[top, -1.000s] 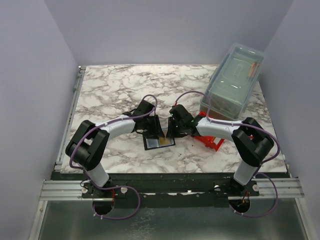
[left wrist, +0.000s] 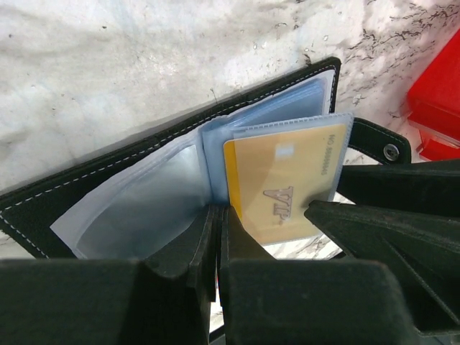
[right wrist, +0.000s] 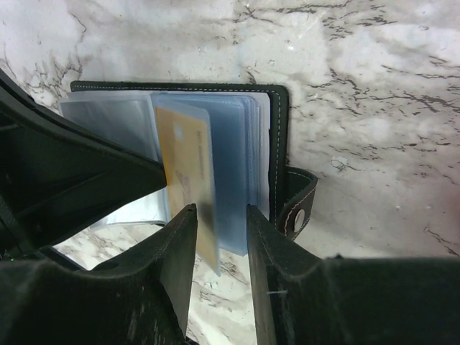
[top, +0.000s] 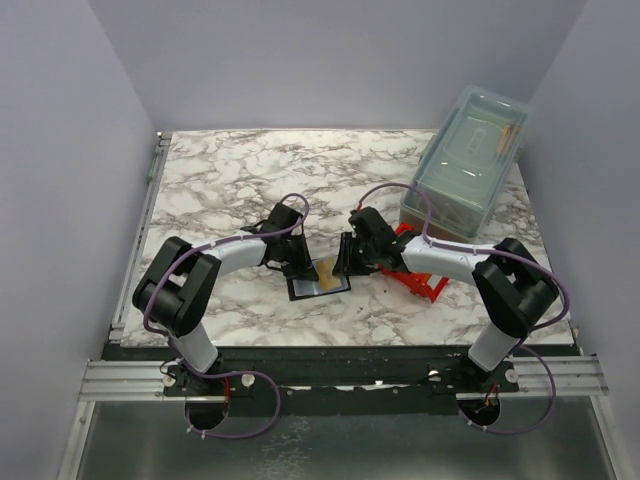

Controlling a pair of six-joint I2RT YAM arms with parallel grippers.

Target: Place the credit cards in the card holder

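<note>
The open card holder (top: 305,290), black with clear sleeves, lies on the marble top. A gold card (left wrist: 280,183) sits in a sleeve near its snap-strap end, its sleeve edge raised. My left gripper is shut over the clear sleeves; what lies between its fingers is hidden. My right gripper stands part open over the gold card's end, one finger at the card's free edge, the other over the blue sleeves.
A red plastic object (top: 430,285) lies under and beside the right arm. A clear lidded box (top: 467,150) stands at the back right. The back middle and left of the marble top are clear.
The left gripper drew back slightly left from the right one. The right gripper has moved slightly right.
</note>
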